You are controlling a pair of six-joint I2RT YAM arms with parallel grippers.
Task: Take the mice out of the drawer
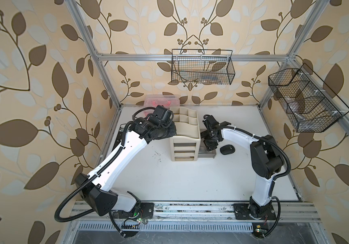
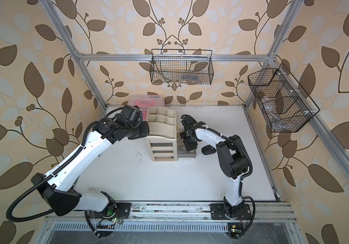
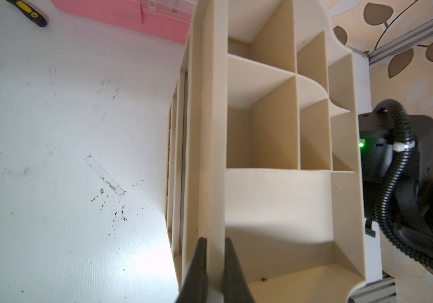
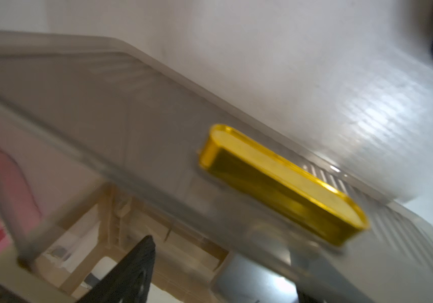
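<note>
A black mouse (image 1: 227, 149) lies on the table to the right of the pulled-out grey drawer (image 1: 207, 154). The drawer, with a gold handle (image 4: 282, 186), juts from the beige cabinet (image 2: 162, 140). My right gripper is down at the drawer, its fingers apart. Between them shows a glossy grey shape (image 4: 257, 280), blurred; whether it is a mouse I cannot tell, nor whether the fingers touch it. The right arm hides most of the drawer's inside from above. My left gripper is shut on the cabinet's upper side edge, one finger on either side.
A pink clear box (image 1: 161, 100) stands behind the cabinet. Wire baskets (image 1: 202, 67) hang on the back and right walls. In the left wrist view a yellow-black tool (image 3: 29, 12) lies on the table. The front of the table is clear.
</note>
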